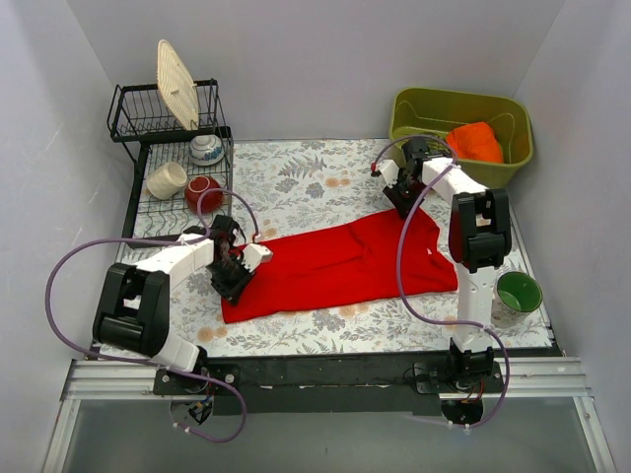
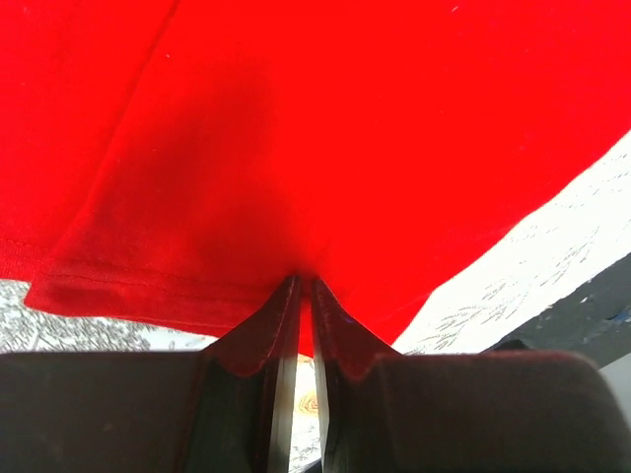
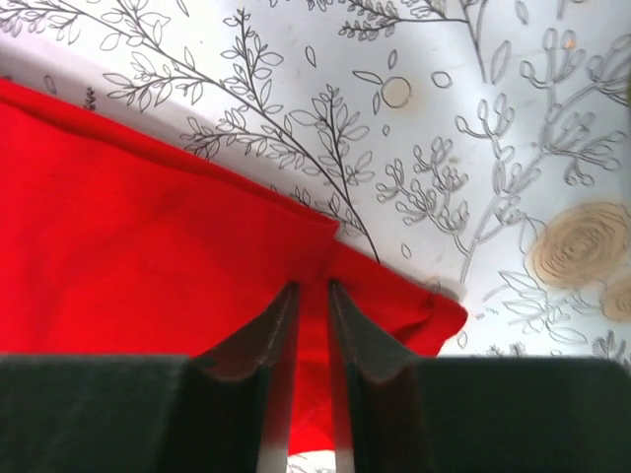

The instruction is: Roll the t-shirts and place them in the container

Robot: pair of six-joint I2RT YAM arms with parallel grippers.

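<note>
A red T-shirt (image 1: 325, 271) lies spread flat across the table in a long band. At its left end, my left gripper (image 1: 233, 299) points down into the cloth; the left wrist view shows its fingertips (image 2: 287, 296) pinched close, with red fabric (image 2: 296, 187) creased at them. My right gripper (image 1: 402, 212) is at the shirt's upper edge near the right end. In the right wrist view its fingertips (image 3: 285, 307) are nearly together on the fabric, close to a folded corner (image 3: 325, 222). The tips hide how much cloth each one holds.
A green bin (image 1: 461, 103) holding orange cloth (image 1: 475, 142) stands at the back right. On the left, a black dish rack (image 1: 143, 126) carries cups and a bowl. A green cup (image 1: 519, 293) sits at right. Patterned tabletop (image 1: 296, 187) is free behind the shirt.
</note>
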